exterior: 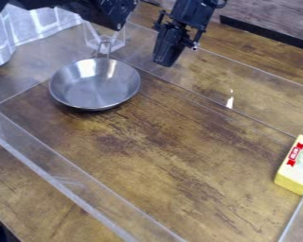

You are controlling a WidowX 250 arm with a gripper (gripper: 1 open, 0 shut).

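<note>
A round stainless steel pan [95, 83] with a loop handle lies at the left of the wooden table. My black gripper [169, 57] is at the top middle, above and to the right of the pan, apart from it. It looks shut, with nothing visible between its fingers. A yellow block with a red label [294, 164] lies at the right edge.
Clear plastic strips or panels run along the table's sides and back. A clear object [101, 33] stands behind the pan, and a translucent item sits at the far left. The middle and front of the table are free.
</note>
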